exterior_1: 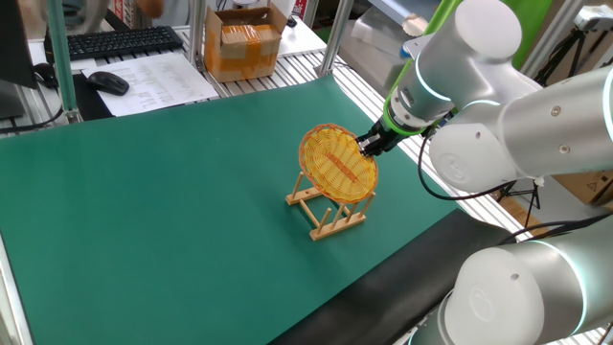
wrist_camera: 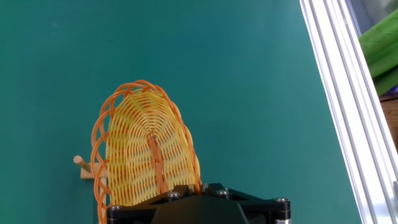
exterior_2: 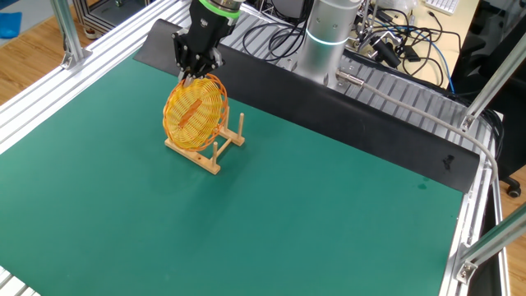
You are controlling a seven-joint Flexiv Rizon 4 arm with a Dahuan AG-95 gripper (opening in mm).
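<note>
A shallow round yellow wicker basket (exterior_1: 337, 163) with an orange rim stands on edge in a small wooden rack (exterior_1: 330, 228). In exterior view 2 the basket (exterior_2: 194, 117) tilts a little, its lower edge among the pegs of the rack (exterior_2: 196, 158). My gripper (exterior_1: 364, 146) is at the basket's upper rim, coming from the robot's side. Seen from the wrist, the fingers of the gripper are drawn together with the orange rim between them. The basket (wrist_camera: 149, 146) covers most of the rack there; one peg (wrist_camera: 81, 163) shows at its left.
Green matting (exterior_1: 163, 220) lies bare around the rack. A black strip (exterior_2: 345, 136) runs along the robot's side, beside the arm's base. Beyond the mat's far edge are a cardboard box (exterior_1: 243, 48), a mouse (exterior_1: 108, 83) and papers (exterior_1: 153, 81).
</note>
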